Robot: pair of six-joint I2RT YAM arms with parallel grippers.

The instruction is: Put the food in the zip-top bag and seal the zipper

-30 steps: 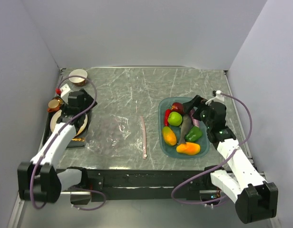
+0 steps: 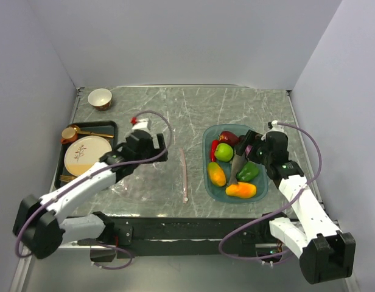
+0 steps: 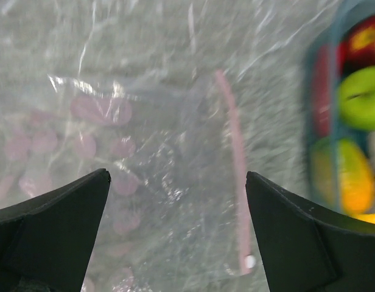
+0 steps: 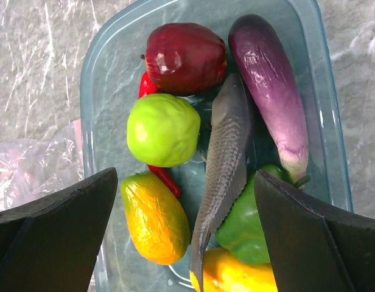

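The clear zip bag (image 3: 157, 182) lies flat in the middle left of the table, its pink zipper strip (image 2: 184, 173) on the right side. My left gripper (image 2: 160, 148) hangs open over it. My right gripper (image 2: 252, 139) is open above a blue-grey bin (image 2: 209, 188) holding a red apple (image 4: 184, 58), green apple (image 4: 162, 128), red chili (image 4: 163, 175), purple eggplant (image 4: 269, 91), grey fish (image 4: 221, 152), green pepper (image 4: 242, 225), yellow mango (image 4: 154, 216) and another yellow-orange item (image 4: 230, 274).
A black tray (image 2: 112, 126) with a plate (image 2: 87, 155), cup and utensils sits at the left. A white bowl (image 2: 100, 97) stands at the back left. The back middle of the table is clear.
My left arm has swung right and forward, from over the tray to above the bag. The right arm has shifted only slightly.
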